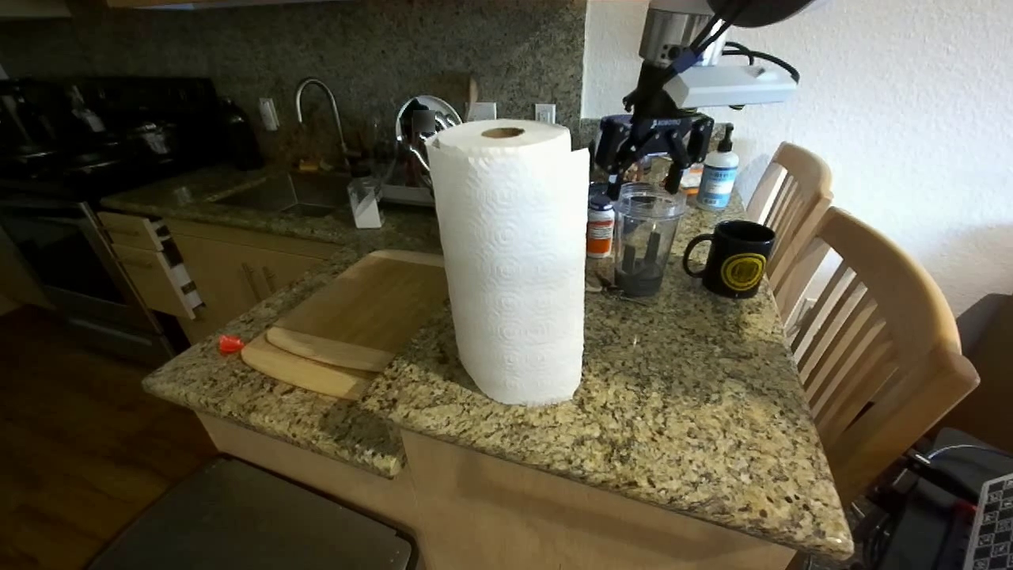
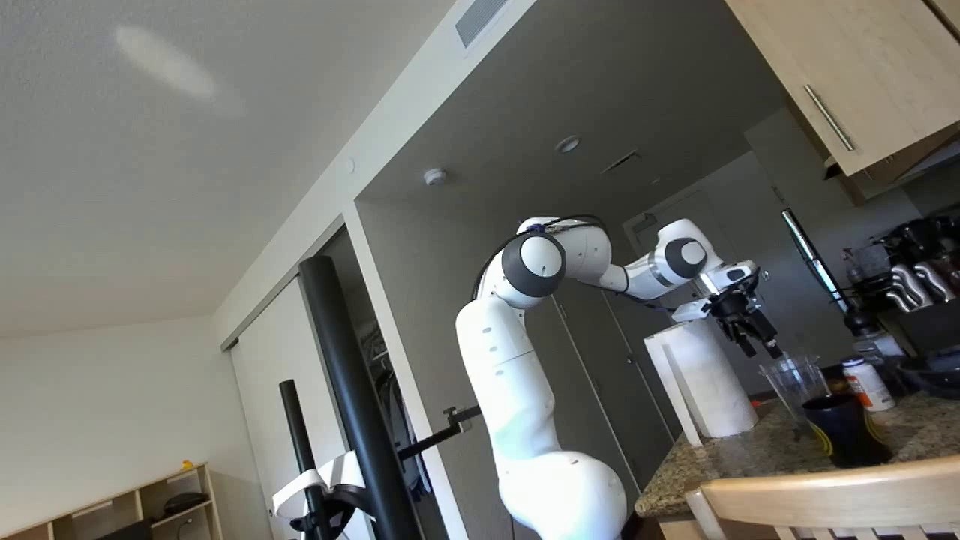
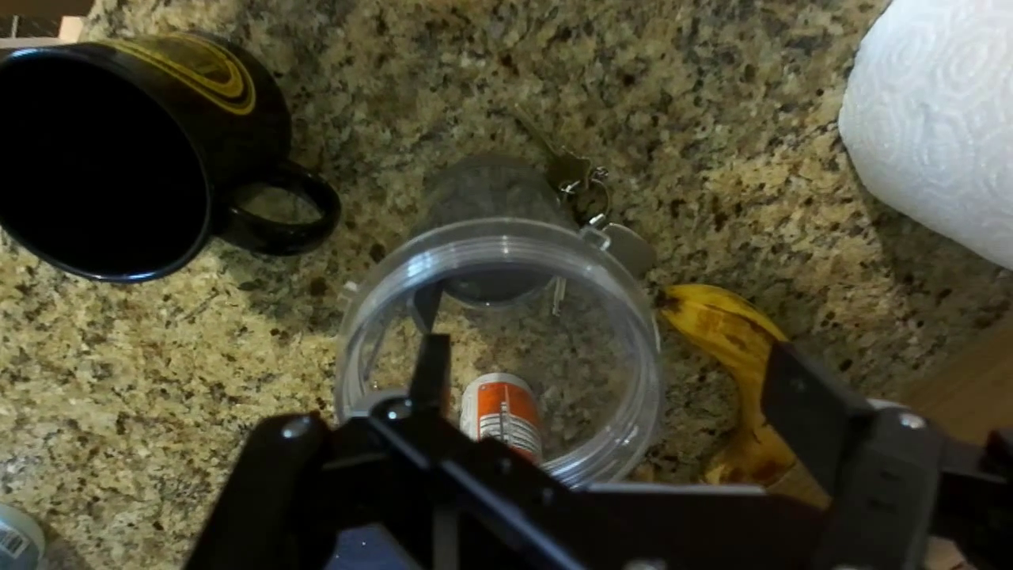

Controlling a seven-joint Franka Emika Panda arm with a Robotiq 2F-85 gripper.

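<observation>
A clear plastic container [image 1: 648, 228] stands upright on the granite counter, with dark shapes showing through its wall. My gripper [image 1: 645, 184] hangs at its rim, open, fingers pointing down. In the wrist view one side of the wide round rim [image 3: 648, 351] lies between the spread fingers, and nothing is clamped. Whether either finger touches the rim, I cannot tell. A black mug [image 1: 740, 258] with a yellow emblem sits beside the container. On its other side is a white bottle with an orange label [image 1: 599, 233]. A banana [image 3: 726, 332] and some keys [image 3: 570, 176] lie close to the container.
A tall paper towel roll [image 1: 513, 275] stands in front on the counter. Wooden cutting boards [image 1: 380, 299] lie left of it. Behind are a soap bottle [image 1: 718, 179] and, along the right edge, wooden chairs [image 1: 874, 313]. The counter's front right is clear.
</observation>
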